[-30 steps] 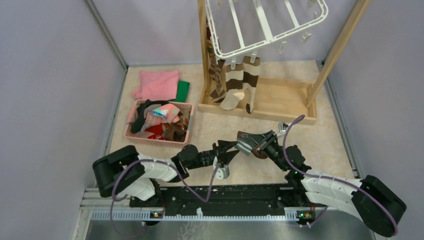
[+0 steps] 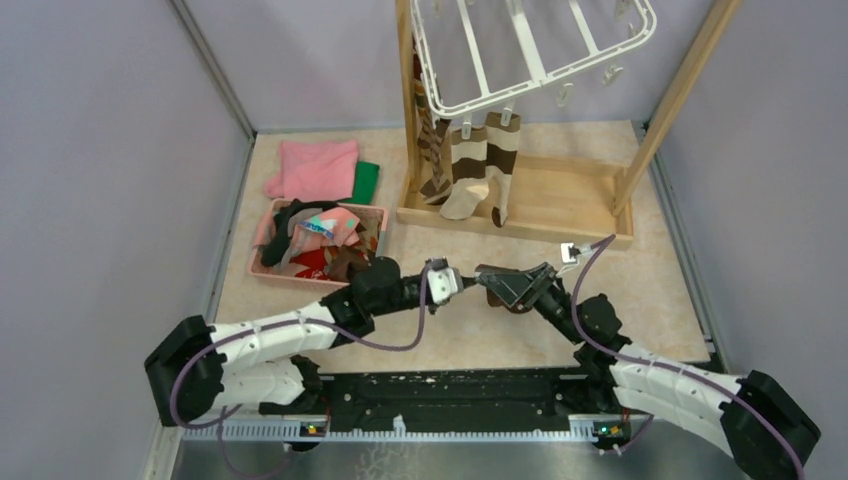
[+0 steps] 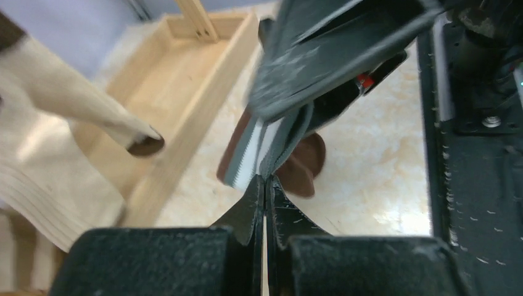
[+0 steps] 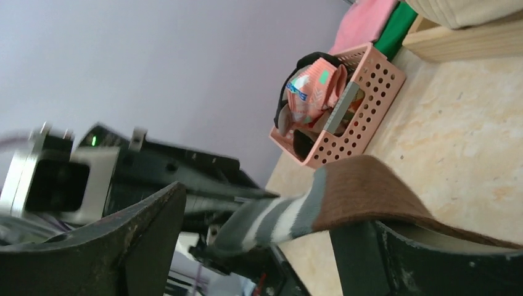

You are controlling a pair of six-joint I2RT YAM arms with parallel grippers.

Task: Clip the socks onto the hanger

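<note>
A brown sock with grey and white stripes hangs between my two grippers above the front of the table. My left gripper is shut, with the thin grey end of the sock pinched at its tips. In the right wrist view my right gripper has its fingers spread apart, and the sock stretches across the gap. The white hanger is above the wooden stand, with brown-and-cream socks clipped along its left part. Several empty clips show on its right side.
A pink basket of loose socks stands at the left. Behind it lie a pink cloth and a green cloth. The wooden tray edges the rear of the work area. The table is bare right of the basket.
The left gripper, open beside the sock before, has rotated, moved up and shut on its end. The right gripper has shifted slightly and opened. The striped end is less visible from above.
</note>
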